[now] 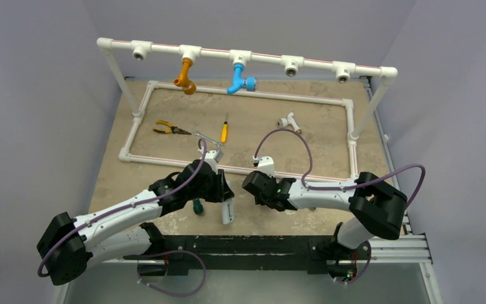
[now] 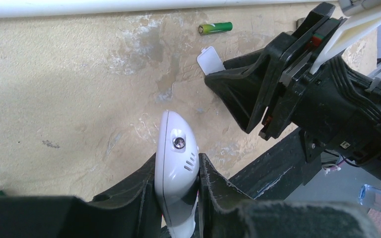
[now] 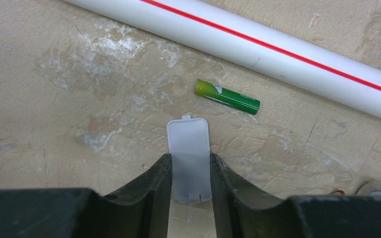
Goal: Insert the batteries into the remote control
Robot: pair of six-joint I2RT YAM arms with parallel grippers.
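My left gripper is shut on the white remote control (image 2: 174, 148), seen end-on in the left wrist view and upright-long in the top view (image 1: 228, 211). The grey battery cover (image 3: 188, 144) lies on the table, with the fingertips of my right gripper at both its long sides; whether they grip it is unclear. A green battery (image 3: 226, 96) lies just beyond the cover, beside the white pipe.
The white pipe frame (image 1: 164, 161) crosses behind both grippers. A green-handled tool (image 1: 197, 207) lies left of the remote. Pliers (image 1: 171, 128), a wrench and a yellow screwdriver (image 1: 224, 132) lie inside the frame.
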